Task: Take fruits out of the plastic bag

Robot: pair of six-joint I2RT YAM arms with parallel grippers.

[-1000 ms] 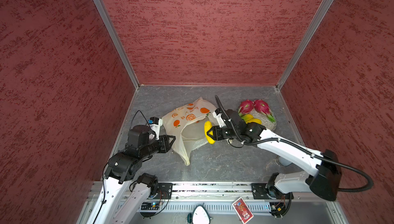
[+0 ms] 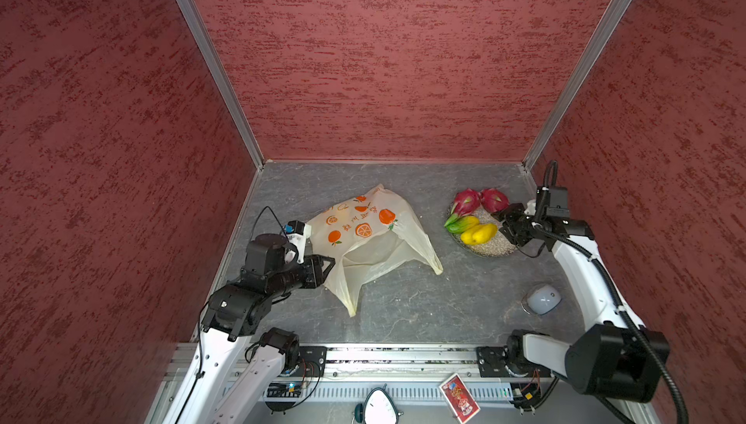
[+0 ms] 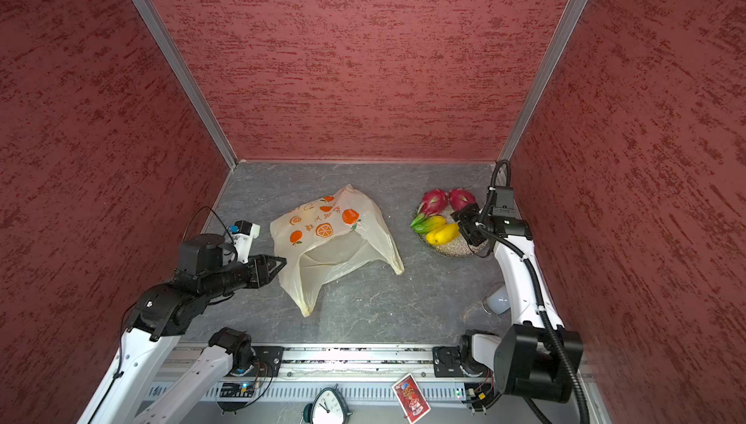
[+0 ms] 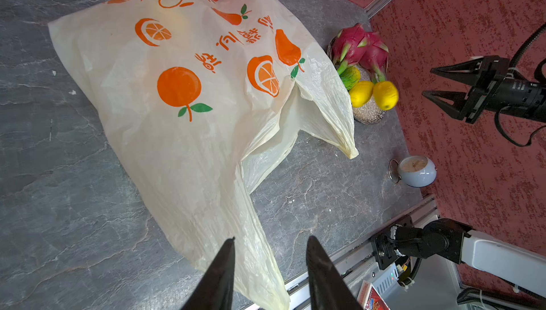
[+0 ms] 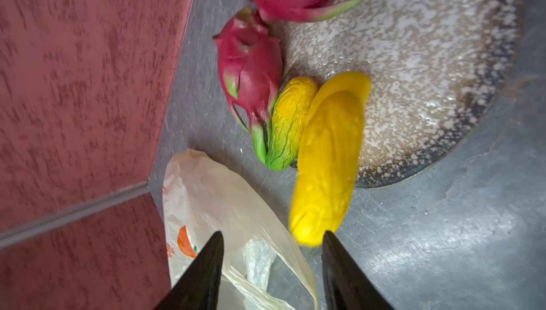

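Observation:
The plastic bag (image 2: 365, 222), printed with orange fruits, lies crumpled on the middle-left table; no fruit shows in its visible opening. A speckled plate (image 5: 415, 65) at the right holds two dragon fruits (image 5: 250, 65), a yellow-green fruit (image 5: 287, 122) and yellow bananas (image 5: 327, 162); the front banana is blurred. My right gripper is open above the plate, nothing between its fingers. My left gripper stands open above the bag's left part, nothing between its fingers.
A white cup (image 4: 417, 170) sits at the right front of the table. Red walls close in at back and sides. The front middle of the table is clear.
My right gripper moved from the bag to above the plate and let go of the yellow banana, now at the plate. The left arm has barely moved.

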